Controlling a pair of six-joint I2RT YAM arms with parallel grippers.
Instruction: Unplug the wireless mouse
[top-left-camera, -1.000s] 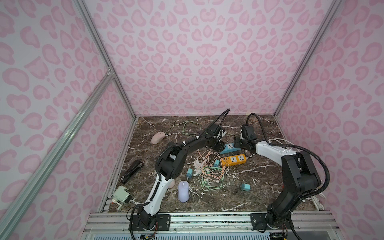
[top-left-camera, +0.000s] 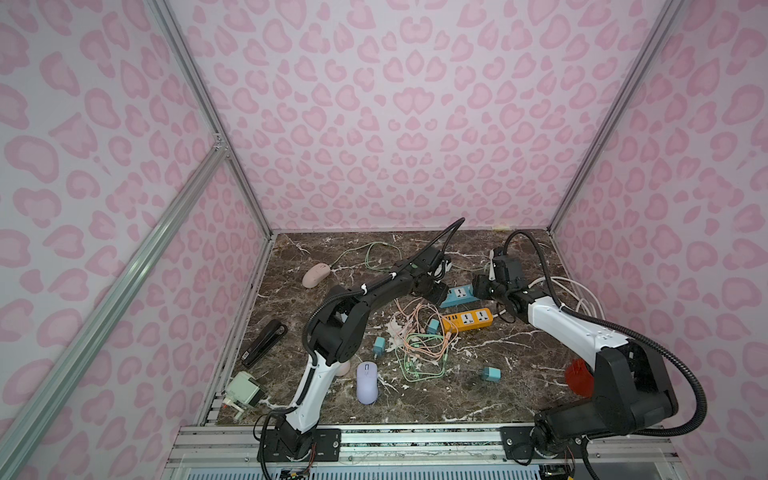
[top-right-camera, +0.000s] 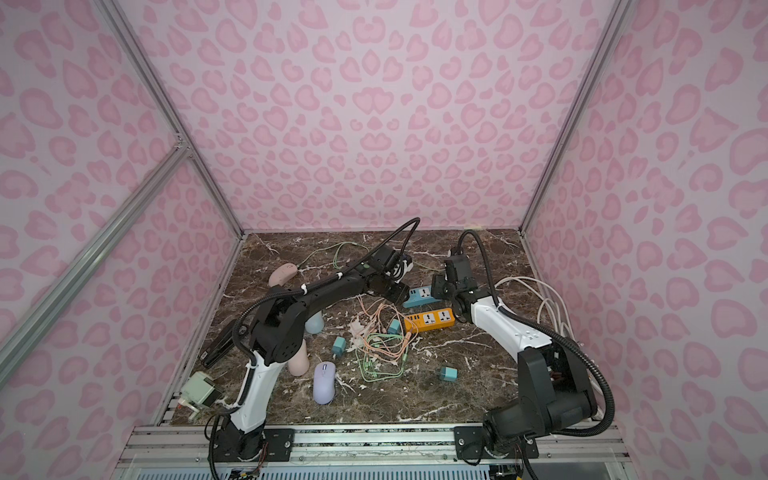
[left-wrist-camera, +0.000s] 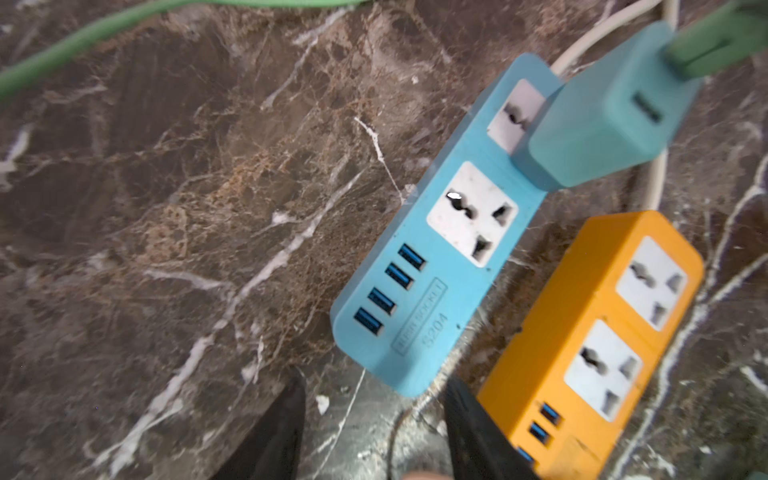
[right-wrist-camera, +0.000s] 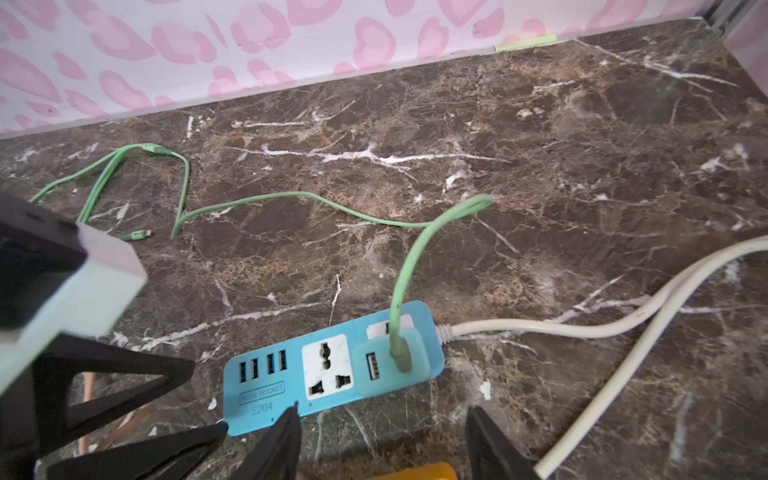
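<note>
In the right wrist view a teal charger (right-wrist-camera: 392, 364) sits plugged into the blue power strip (right-wrist-camera: 264, 376). A green cable (right-wrist-camera: 409, 276) rises from the charger and runs back over the table. The pink mouse (top-left-camera: 316, 275) lies at the back left, with a green cable (top-left-camera: 352, 253) leading off it. My right gripper is open beside the strip on the charger's near side, nothing between its fingers. My left gripper stands part open past the strip's USB end, only bare table showing between its fingers.
An orange power strip (top-left-camera: 468, 320) lies just in front of the blue one. Tangled cables (top-left-camera: 420, 340) cover the middle. A lavender mouse (top-left-camera: 367, 382) and a loose teal charger (top-left-camera: 491, 373) lie nearer the front. The back right table has a white cord on it.
My right gripper has moved to the right, away from the left one, and its arm has swung outward. The left arm has shifted slightly. The strips have not visibly moved.
</note>
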